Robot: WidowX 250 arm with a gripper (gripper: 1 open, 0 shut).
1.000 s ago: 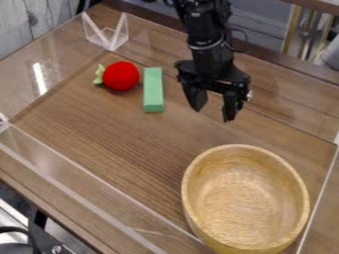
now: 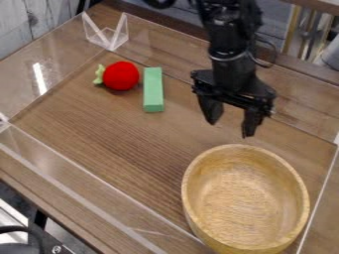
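My gripper (image 2: pixel 231 117), dark and mounted on a black arm, hangs over the wooden table right of centre, above and behind a large pale wooden bowl (image 2: pixel 245 159) at the lower right. Its fingers point down and stand apart, with nothing seen between them. A red tomato-like object (image 2: pixel 119 75) with a green top lies at the upper left. Just right of it lies a light green block (image 2: pixel 154 89).
A clear plastic object (image 2: pixel 106 30) sits at the back left. Dark cables show at the lower left edge. The middle and left front of the table (image 2: pixel 106 169) are bare.
My gripper has moved to the right over the table. The bowl, the red object and the green block have stayed where they were.
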